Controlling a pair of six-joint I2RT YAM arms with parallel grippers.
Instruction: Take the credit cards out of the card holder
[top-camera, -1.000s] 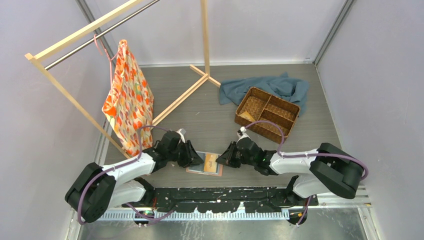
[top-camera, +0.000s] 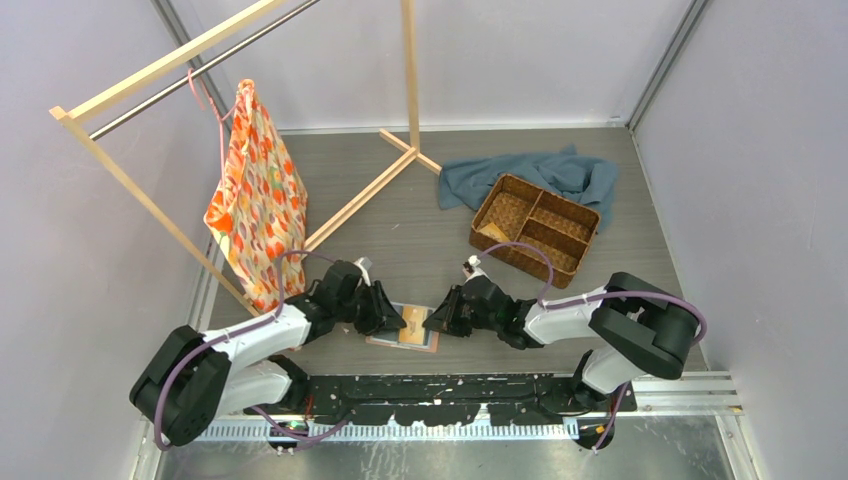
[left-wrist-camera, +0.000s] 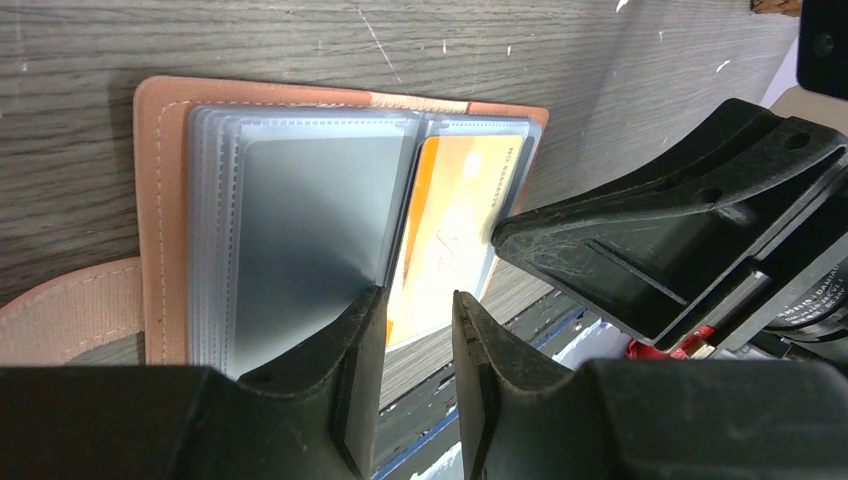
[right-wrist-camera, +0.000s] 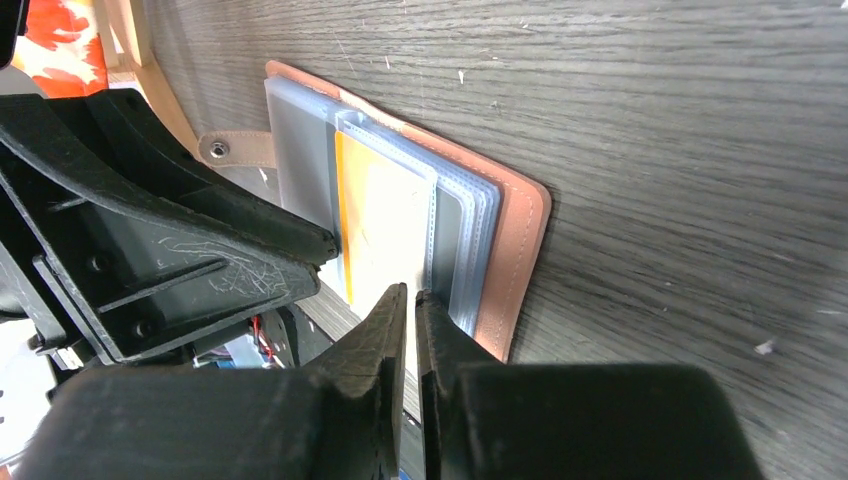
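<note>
The leather card holder (left-wrist-camera: 160, 200) lies open on the table, with clear plastic sleeves and a yellow card (left-wrist-camera: 460, 210) in one of them. My left gripper is low over the holder's sleeves, fingertips close together at the yellow card's edge. My right gripper comes in from the other side, its fingertips on or just over the sleeve edge beside the card, close together. Whether either grips a sleeve or card is unclear. In the top view both grippers face each other across the holder (top-camera: 395, 340).
A wicker basket (top-camera: 560, 230) and blue cloth (top-camera: 580, 175) lie at the back right. A wooden rack (top-camera: 410, 80) with a patterned hanging cloth (top-camera: 255, 200) stands on the left. The middle of the table is clear.
My right gripper has moved left toward my left gripper, and the card holder has shifted slightly left. The left arm looks unchanged.
</note>
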